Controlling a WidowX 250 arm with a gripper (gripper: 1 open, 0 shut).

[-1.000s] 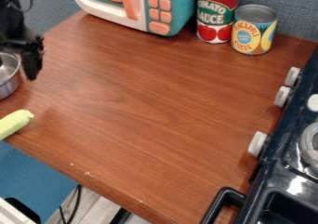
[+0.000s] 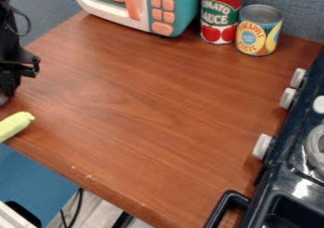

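My black gripper (image 2: 13, 66) is at the far left edge of the camera view, partly out of frame; whether it is open or shut I cannot tell. Below it, on the wooden table's left edge, lies a pale yellow-green toy corn or vegetable (image 2: 14, 124). The metal pot beside my gripper is mostly hidden or out of view now.
A toy microwave (image 2: 162, 5), a tomato sauce can (image 2: 219, 19) and a yellow can (image 2: 259, 33) stand along the back. A toy stove (image 2: 297, 166) fills the right side. The middle of the table (image 2: 152, 118) is clear.
My gripper has moved left, toward the frame's edge. The metal pot that showed at the left is now almost entirely out of sight.
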